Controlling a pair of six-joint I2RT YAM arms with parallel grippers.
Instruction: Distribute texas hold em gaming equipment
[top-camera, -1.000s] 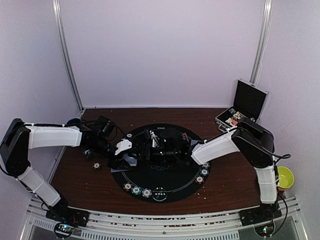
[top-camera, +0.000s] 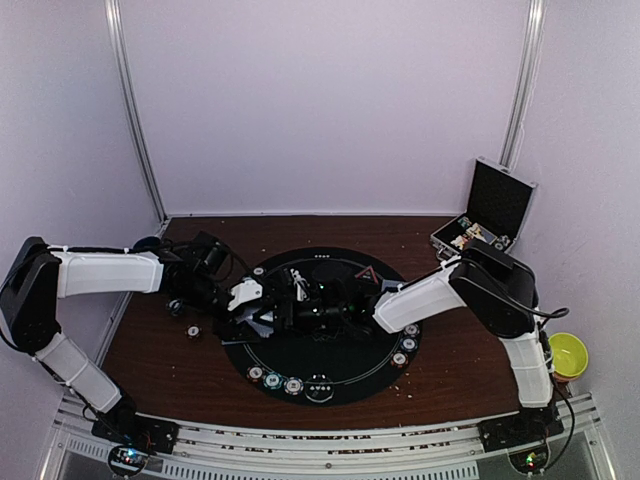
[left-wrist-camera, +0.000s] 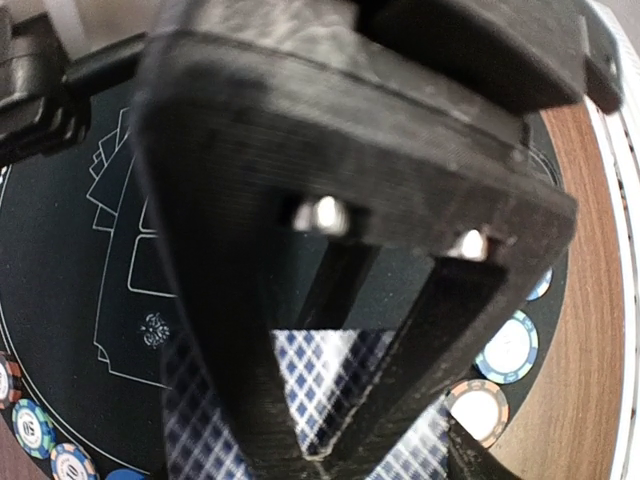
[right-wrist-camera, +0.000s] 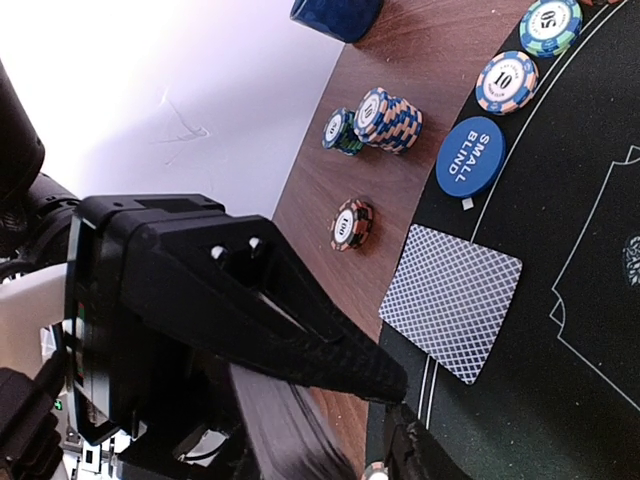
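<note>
Both grippers meet over the black poker mat (top-camera: 330, 365). In the left wrist view blue-checked cards (left-wrist-camera: 310, 365) show at and between my left gripper's fingers; whether they are held is unclear. My right gripper is close against the left one, their fingers overlapping, so whether it is open or shut is hard to read. A checked card (right-wrist-camera: 450, 300) lies on the mat in the right wrist view, beside a blue small blind button (right-wrist-camera: 470, 155). Chips (top-camera: 293, 385) line the mat's edge.
An open chip case (top-camera: 470, 225) stands at back right, a yellow bowl (top-camera: 568, 355) at far right. Chip stacks (right-wrist-camera: 390, 120) and a dark blue cup (right-wrist-camera: 335, 15) are on the wood at left. The wood's back and front strips are mostly clear.
My right arm has shifted very slightly at the centre of the mat; the left arm looks almost unmoved.
</note>
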